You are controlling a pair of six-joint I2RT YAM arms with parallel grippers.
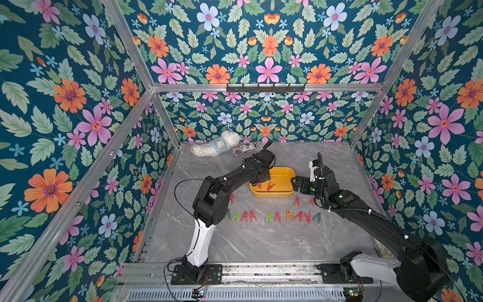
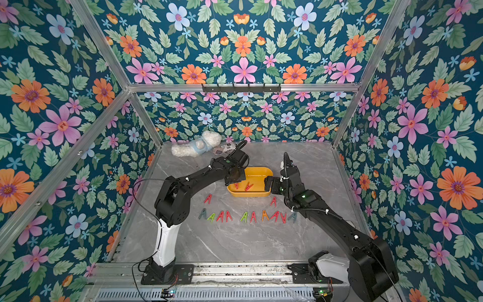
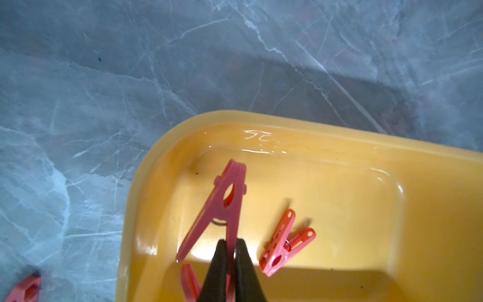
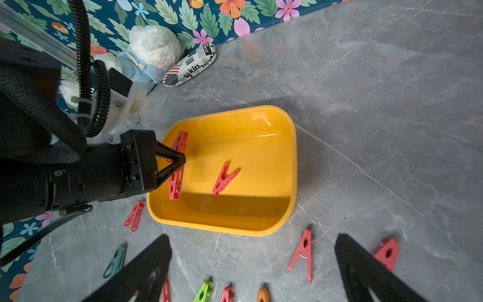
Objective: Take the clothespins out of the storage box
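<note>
The yellow storage box (image 4: 266, 166) sits mid-table. My left gripper is over its left end, shut on one leg of a pink clothespin (image 3: 226, 196), as the left wrist and right wrist views show. A smaller pink clothespin (image 3: 281, 244) lies on the box floor, and part of another shows under my left fingers in the left wrist view. My right gripper (image 2: 269, 183) stands open at the box's right side, nothing between its blurred fingers in the right wrist view.
Several clothespins (image 2: 244, 216) lie in a row in front of the box, with others (image 4: 307, 246) nearer it. A white plush toy (image 1: 206, 148) and a printed pouch (image 4: 188, 65) lie at the back left. Bare marble (image 4: 382, 100) is right of the box.
</note>
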